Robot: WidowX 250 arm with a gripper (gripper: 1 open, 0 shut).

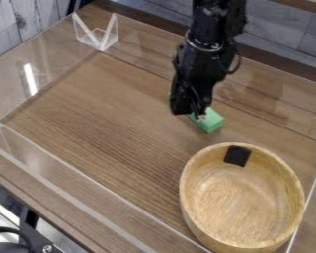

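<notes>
My black gripper (188, 99) hangs over the middle of the wooden table, its tips just left of and above a green block (208, 122). It looks shut, with nothing seen between its fingers. The arm rises behind it toward the top of the view and partly covers the block's upper left.
A large tan bowl (240, 217) with a black patch on its rim fills the lower right. A clear plastic V-shaped stand sits at the back left. The left and centre of the table (88, 128) are otherwise clear. A grey wall runs along the back right.
</notes>
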